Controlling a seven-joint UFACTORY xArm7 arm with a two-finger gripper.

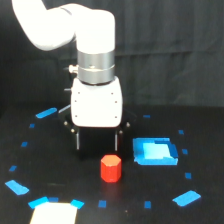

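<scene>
A red block (110, 173) with a hexagonal top stands upright on the dark table, in the lower middle of the camera view. Above it in the image is my gripper (98, 146), hanging from the white arm and pointing down. Its dark fingers are spread apart and hard to make out against the table; the gripper looks open, and nothing shows between them. No contact with the red block is visible. To the block's right lies a small blue tray (174, 152) with a whitish inside.
A pale box top (52, 214) with blue by its edge is cut off at the bottom left. Blue strips (186, 198) and small blue squares mark the table. Open dark surface surrounds the red block.
</scene>
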